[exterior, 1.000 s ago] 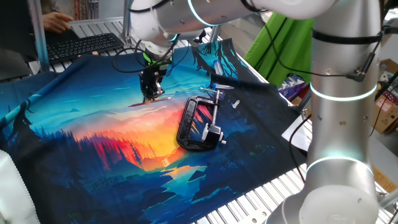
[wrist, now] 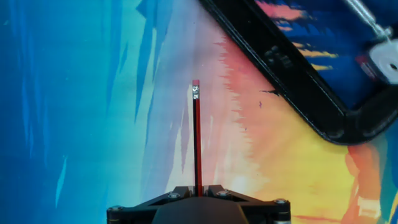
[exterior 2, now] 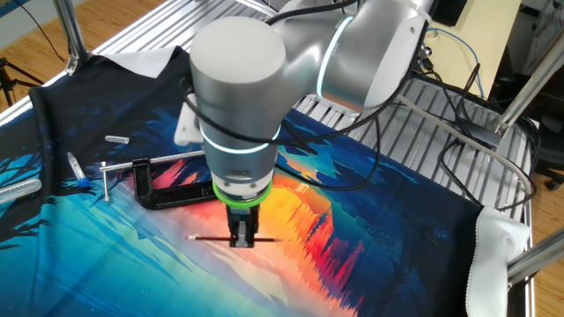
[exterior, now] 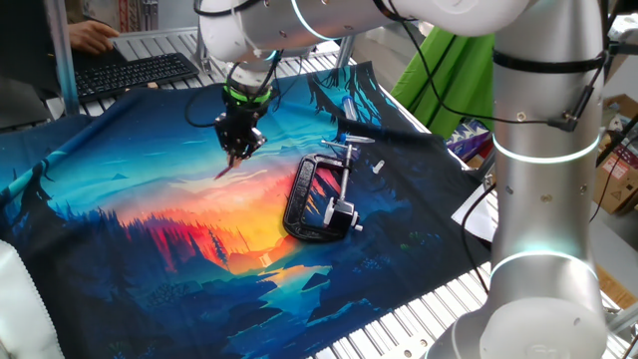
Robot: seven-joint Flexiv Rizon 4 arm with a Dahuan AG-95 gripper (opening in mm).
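Note:
A thin red-and-black pencil (wrist: pixel 198 143) with a pink eraser end shows in the wrist view, running straight out from between the fingers. My gripper is shut on it. In exterior view 2 the pencil (exterior 2: pixel 211 238) sticks out on both sides of the gripper (exterior 2: pixel 242 239), roughly level. Exterior view 1 has the gripper (exterior: pixel 233 155) over the painted cloth, left of the black clamp, with the pencil (exterior: pixel 225 171) slanting below it. How high the pencil is above the cloth is hard to tell.
A black C-clamp (exterior: pixel 296 204) lies on the patterned cloth (exterior: pixel 150 279) close to the gripper. Beyond it are a small clear piece (exterior: pixel 378 167) and a blue-capped tube (exterior 2: pixel 77 169). A keyboard (exterior: pixel 135 73) and a person's hand (exterior: pixel 92 37) are at the back left. The front cloth is bare.
In exterior view 1 the pencil has turned from nearly level across the view to a steep slant, and the gripper has rotated with it. The clamp has stayed put.

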